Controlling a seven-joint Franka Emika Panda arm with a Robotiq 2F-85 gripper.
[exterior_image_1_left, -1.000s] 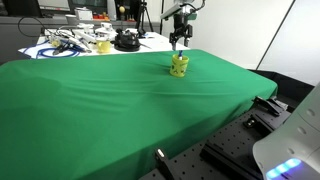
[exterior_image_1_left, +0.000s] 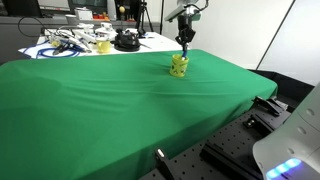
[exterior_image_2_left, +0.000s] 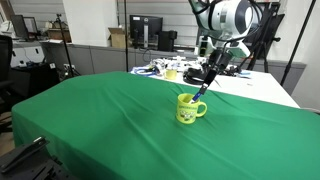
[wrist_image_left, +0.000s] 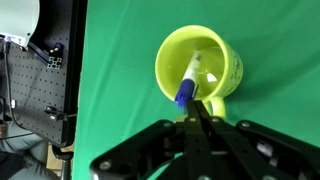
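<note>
A yellow mug (exterior_image_2_left: 187, 112) with a printed pattern stands upright on the green cloth. A white marker with a dark blue end (wrist_image_left: 184, 92) leans inside it in the wrist view, the blue end at the rim on the gripper's side. My gripper is close above the mug, its fingers by the marker's blue end and the mug's handle (wrist_image_left: 218, 107). In exterior view 1 the gripper (exterior_image_1_left: 184, 49) is small and dark, just over the mug (exterior_image_1_left: 179, 66). How wide the fingers stand, and whether they touch the marker, is unclear.
The green cloth (exterior_image_2_left: 110, 125) round the mug is bare. Beyond its far edge lie white cables (exterior_image_1_left: 60, 42), another yellow cup (exterior_image_1_left: 103, 46) and a dark device (exterior_image_1_left: 127, 40). A black metal frame (wrist_image_left: 40, 65) shows at the left of the wrist view.
Over the last second my gripper has come down a little toward the mug, closer to the marker's upper end. The mug has stayed in place.
</note>
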